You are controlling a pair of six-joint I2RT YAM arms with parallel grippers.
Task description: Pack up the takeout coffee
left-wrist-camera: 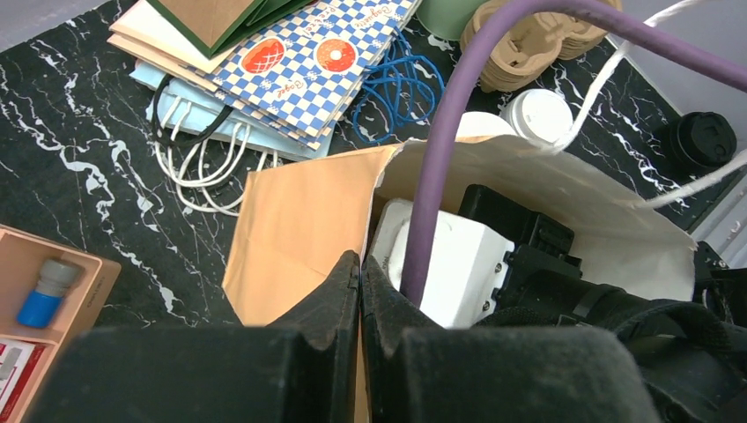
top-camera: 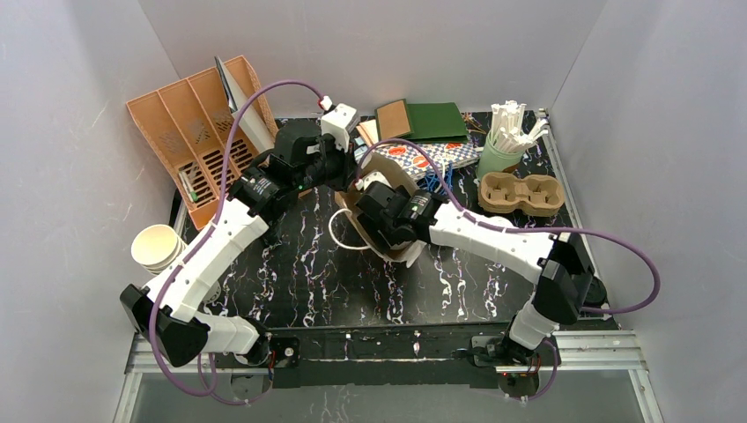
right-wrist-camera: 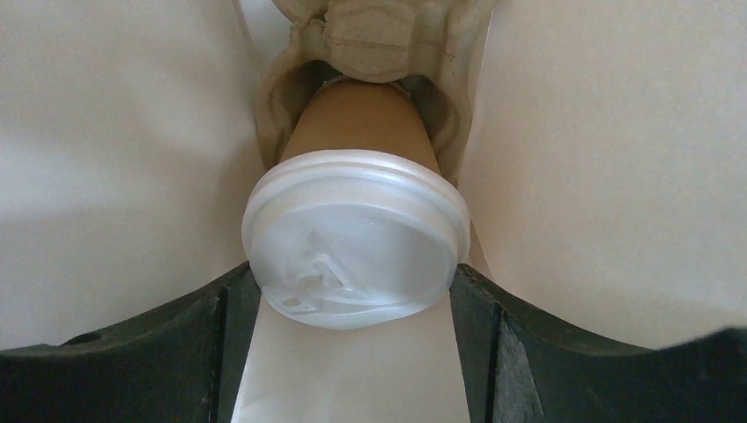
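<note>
A kraft paper bag (left-wrist-camera: 282,229) with white rope handles stands at the table's centre. My left gripper is shut at its upper edge, the thin paper between its fingertips. My right gripper is down inside the bag, its fingers at either side of the white lid of a coffee cup (right-wrist-camera: 352,247); whether they grip it is hard to tell, though both touch the rim. The cup's brown body sits in a moulded pulp carrier (right-wrist-camera: 370,40) between the bag's pale walls. In the top view both grippers are largely hidden by the arms.
Folded bags (top-camera: 432,123) lie at the back, a straw holder (top-camera: 499,154) and stacked carriers (top-camera: 520,194) at the right. An orange organiser (top-camera: 176,115) stands back left, paper cups (top-camera: 157,247) at the left. The front of the table is clear.
</note>
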